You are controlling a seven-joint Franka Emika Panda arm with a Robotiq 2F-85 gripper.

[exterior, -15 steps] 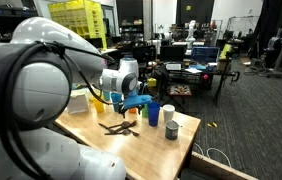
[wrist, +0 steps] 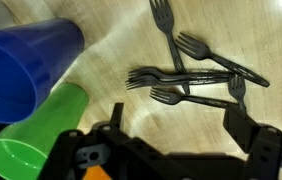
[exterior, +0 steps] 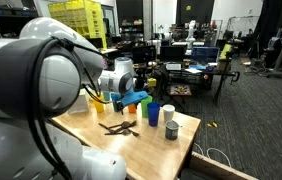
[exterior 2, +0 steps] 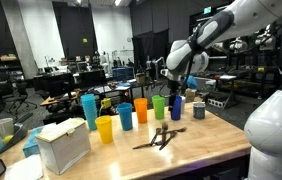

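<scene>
Several dark forks [wrist: 186,78] lie loosely crossed on the wooden table in the wrist view. The same forks [exterior 2: 162,137] show near the table's middle in exterior view 2, and as a dark cluster of forks [exterior: 121,128] in exterior view 1. Above the table, my gripper is open, its two fingers wide apart with nothing between them. The forks lie below and just ahead of the fingers in the wrist view. At that view's left edge are a blue cup [wrist: 31,65] and a green cup [wrist: 41,135], both clear of the fingers.
Other cups stand around the forks, including a yellow cup [exterior 2: 105,129], an orange cup [exterior 2: 140,111] and a grey mug [exterior 2: 201,126]. A white box [exterior 2: 63,146] sits at one side. Bare table [exterior: 161,153] lies toward the near right edge in exterior view 1.
In exterior view 1 the gripper has shifted slightly to the left, showing more of the green cup. The forks and cups have stayed in place.
</scene>
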